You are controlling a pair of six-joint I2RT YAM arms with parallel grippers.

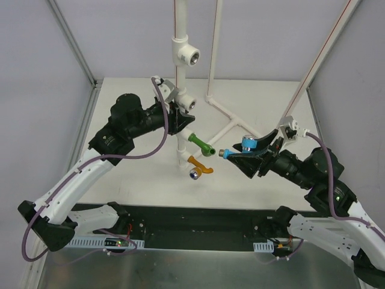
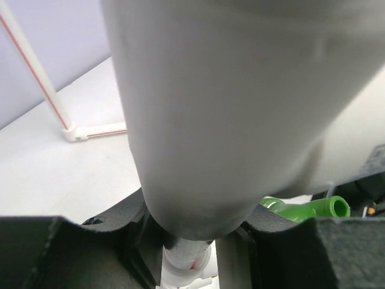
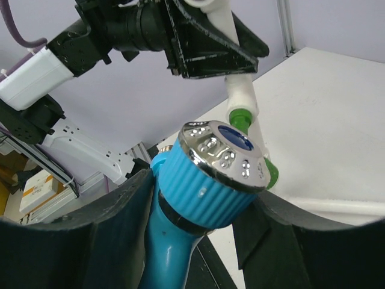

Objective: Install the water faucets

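Note:
A vertical white pipe carries sockets (image 1: 189, 56) and, lower, green (image 1: 203, 146) and orange (image 1: 201, 166) faucets. My left gripper (image 1: 179, 120) is shut on this white pipe, with a large white fitting (image 2: 228, 120) filling the left wrist view just above the fingers. My right gripper (image 1: 255, 158) holds a blue faucet (image 3: 204, 186) with a chrome-topped knob, its threaded end pointing left, apart from the pipe. In the right wrist view the faucet sits between the fingers; how tightly they close is hard to see.
A thin white pipe frame (image 1: 231, 119) stands behind on the white board (image 1: 132, 180). The board's sides are largely clear. A dark gap runs along its front edge, between the arm bases.

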